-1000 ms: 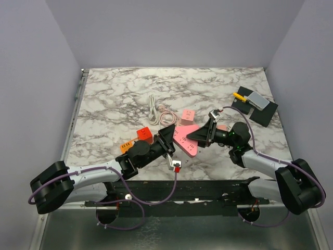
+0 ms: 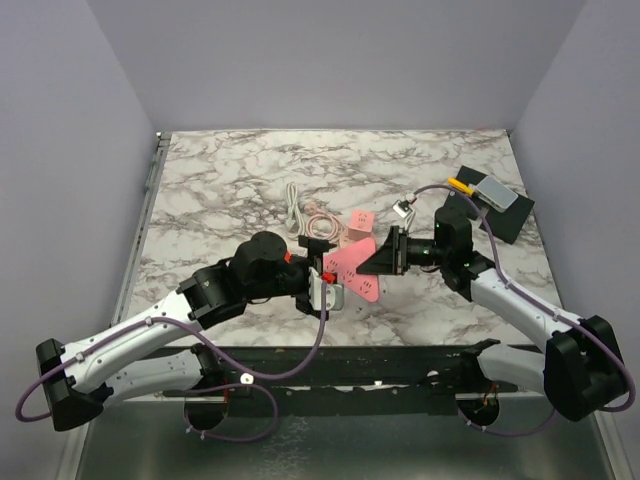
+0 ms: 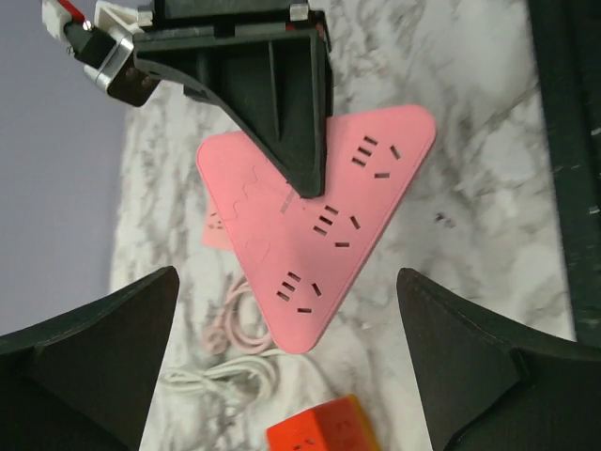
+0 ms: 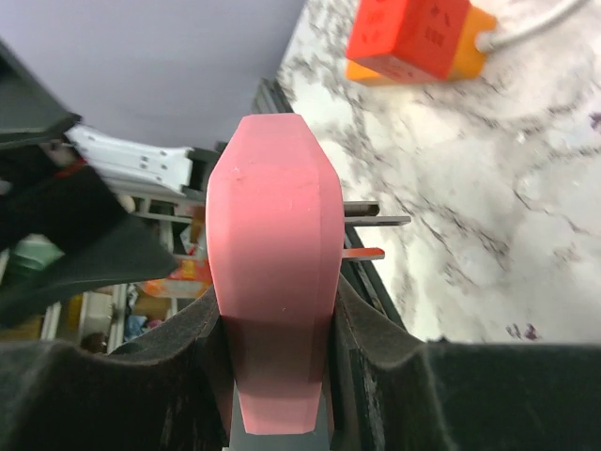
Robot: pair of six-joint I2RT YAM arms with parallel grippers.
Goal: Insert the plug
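A pink triangular plug block with several slotted holes is held in the air over the middle of the table. My right gripper is shut on it, its dark fingers on either side in the right wrist view. Metal prongs stick out from the block's right side there. My left gripper is open, facing the holed side. In the left wrist view its two fingers stand wide apart, with the block beyond them. The red-and-orange socket piece rests on the marble, mostly hidden by the left arm from above.
A small pink cube and a coiled white cable lie behind the grippers. Black pads with a grey box sit at the far right. Bare marble spreads at the back left.
My left arm has risen and turned, its gripper now apart from the block. It now covers the orange and red piece. The right arm has shifted slightly, still holding the block.
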